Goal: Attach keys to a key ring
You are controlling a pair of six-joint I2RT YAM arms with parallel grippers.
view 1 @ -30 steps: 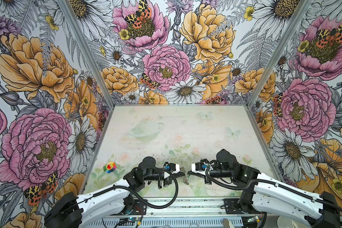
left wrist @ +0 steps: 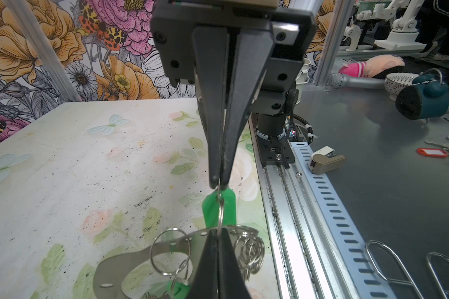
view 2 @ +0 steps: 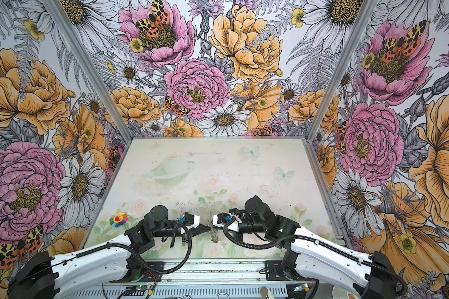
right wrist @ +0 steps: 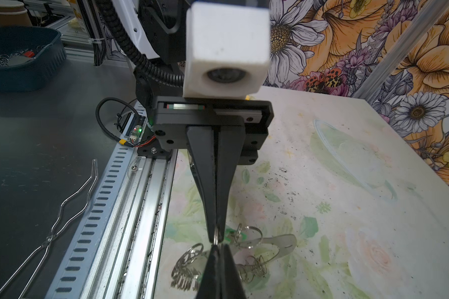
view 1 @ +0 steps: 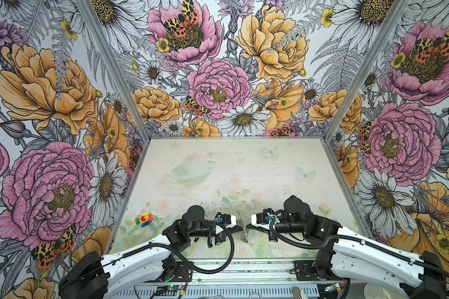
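Between the fingertips of my two grippers runs a thin metal ring (left wrist: 220,211), seen nearly edge-on. Both my left gripper and my right gripper are shut on it, tips facing each other and close together. Behind the ring in the left wrist view shows a green key head (left wrist: 210,211). A flat metal piece (left wrist: 112,271) with rounded ends hangs around the tips, carrying a larger loop (left wrist: 172,239) and a bunch of small rings (left wrist: 252,254). The right wrist view shows coiled rings (right wrist: 184,271) too. Which parts are linked is hard to tell.
A colourful flower-shaped toy (view 1: 144,219) lies at the table's left. The rest of the patterned table (view 1: 244,164) is mostly clear. A metal rail (left wrist: 304,239) edges the front. Outside stands a blue basket (right wrist: 25,74) with metal items.
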